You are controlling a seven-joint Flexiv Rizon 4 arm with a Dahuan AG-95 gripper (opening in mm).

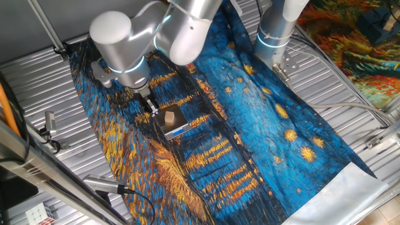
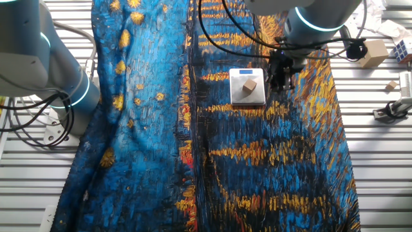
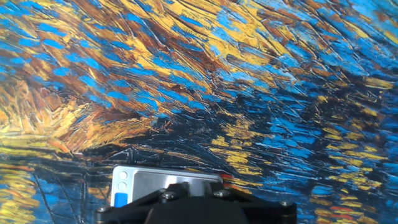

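A small tan wooden cube point(image 1: 169, 117) sits on the dark-looking plate of a kitchen scale point(image 1: 179, 132). From the second exterior view, the cube point(image 2: 250, 85) rests near the middle of the silver scale point(image 2: 239, 98). My gripper point(image 1: 154, 112) hangs just beside the scale, apart from the cube; in that other view the gripper point(image 2: 281, 84) is to the scale's right. At the bottom of the wrist view, its black body covers part of the scale point(image 3: 149, 180), and the cube is hidden. Whether its fingers are open or shut does not show clearly.
A painted-pattern cloth point(image 2: 148, 167) covers most of the table, with wide free room around the scale. Beyond its right edge lie a larger wooden block point(image 2: 373, 54), a small block point(image 2: 391, 85) and a puzzle cube point(image 2: 403, 50). My own arm's column point(image 1: 275, 37) stands behind.
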